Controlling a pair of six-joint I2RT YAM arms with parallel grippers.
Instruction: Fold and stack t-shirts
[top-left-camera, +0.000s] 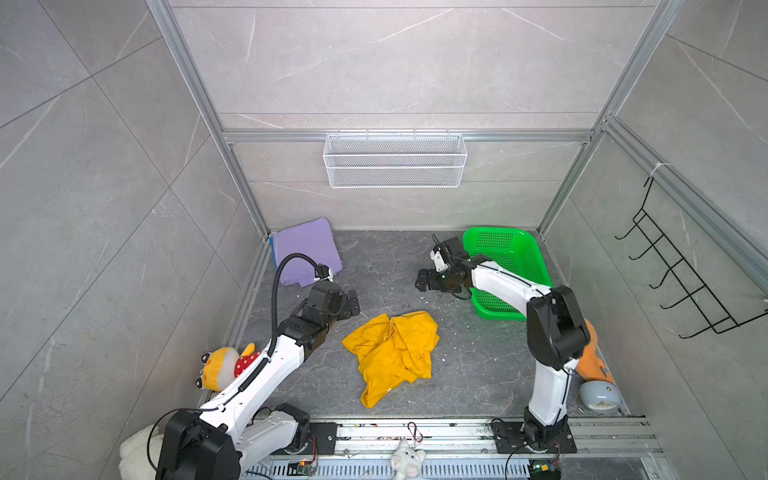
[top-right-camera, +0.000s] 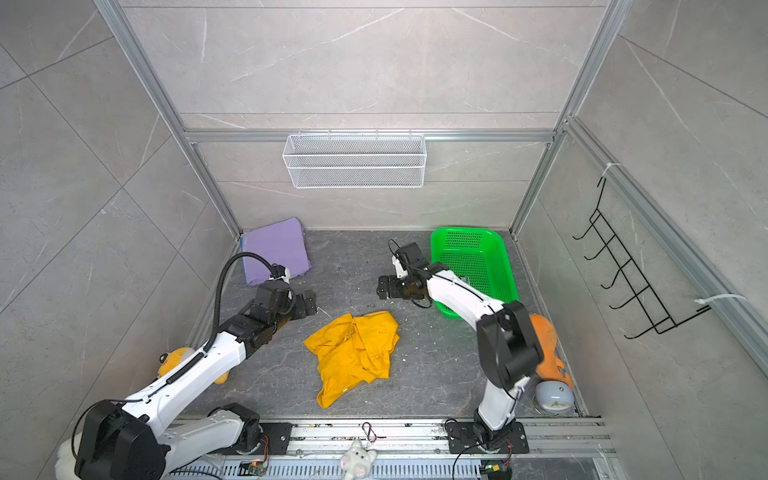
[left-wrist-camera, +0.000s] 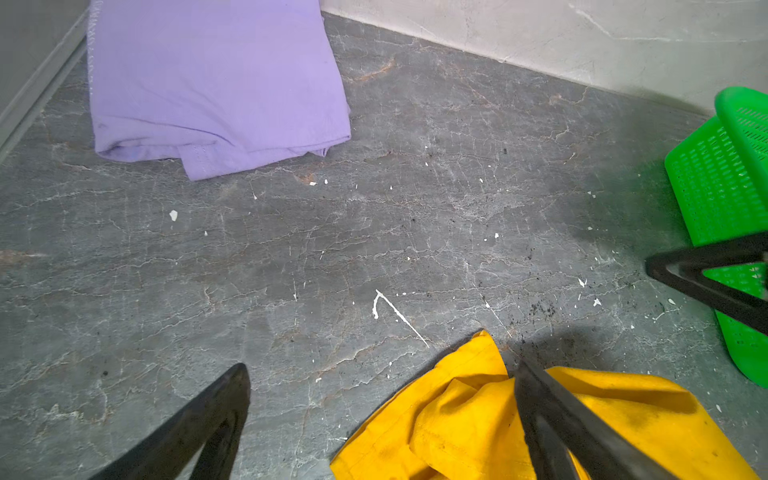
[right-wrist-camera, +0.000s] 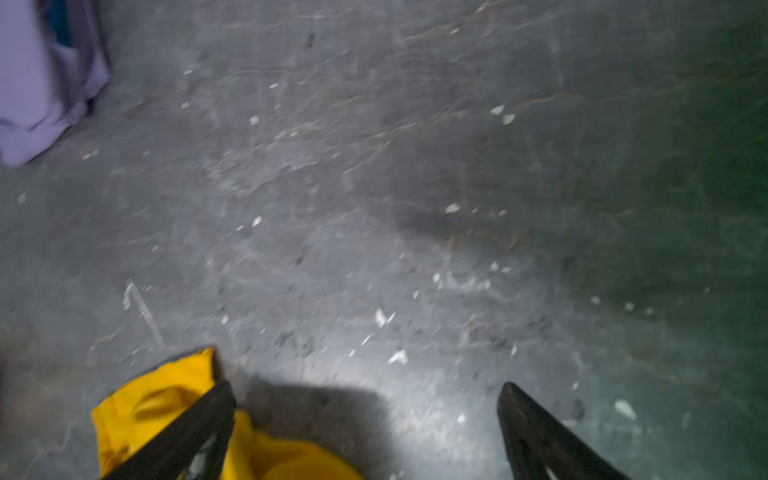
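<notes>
A crumpled orange-yellow t shirt (top-right-camera: 354, 352) lies in the middle of the floor surface. Folded flat in the back left corner is a purple t shirt (top-right-camera: 276, 249), with a bit of blue at its left edge. My left gripper is open up and left of the yellow shirt; in its wrist view one finger overlaps the shirt's image, with no cloth held. My right gripper (top-right-camera: 385, 287) hangs beyond the yellow shirt, left of the basket. In the blurred right wrist view its fingers (right-wrist-camera: 532, 432) stand wide apart with nothing gripped.
The green basket (top-right-camera: 512, 276) stands at the back right, partly behind my right arm; no clothing shows in it. An orange plush (top-right-camera: 548, 348) sits at the right wall and a yellow plush (top-left-camera: 220, 369) at the left. Floor between the purple shirt and basket is clear.
</notes>
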